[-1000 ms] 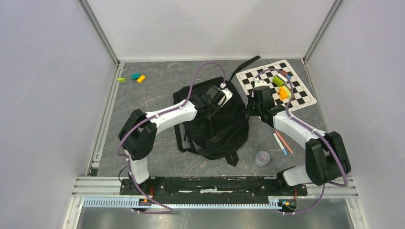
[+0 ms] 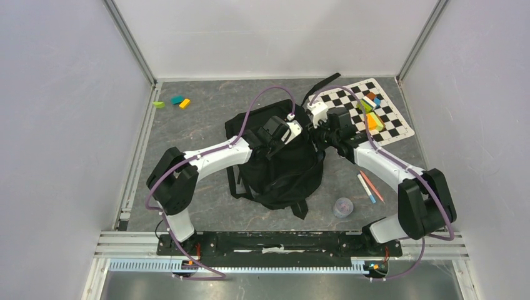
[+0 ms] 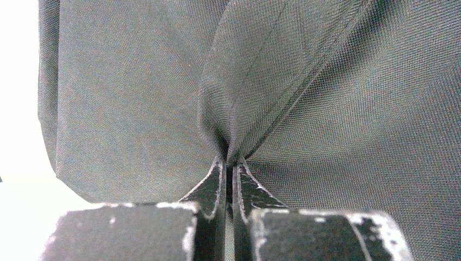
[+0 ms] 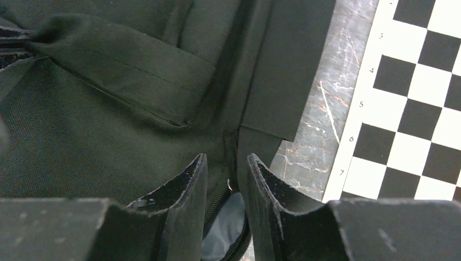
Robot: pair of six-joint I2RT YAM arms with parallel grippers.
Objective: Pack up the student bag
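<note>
The black bag (image 2: 290, 175) lies spread on the table's middle in the top view. In the left wrist view my left gripper is shut on a gathered fold of its black fabric (image 3: 234, 103). My right gripper stands open over the bag's right side, nothing held between its fingers. Just beneath those fingers runs a zipper (image 4: 217, 201), with a grey lining (image 4: 225, 231) showing in the opening beside it. From above, my right gripper's tips are mostly hidden by the arm. A checkered board (image 2: 397, 126) lies right of the bag.
Colored blocks (image 2: 373, 121) rest on the board. In front of it lie a blue-and-white marker (image 2: 367, 189) and a red pencil (image 2: 372, 187). A clear round container (image 2: 343, 207) stands front right. Small blocks (image 2: 184, 103) lie back left; the table's left side is otherwise clear.
My right gripper has moved left, from beside the board to over the bag's right edge. The left arm and bag have shifted slightly left.
</note>
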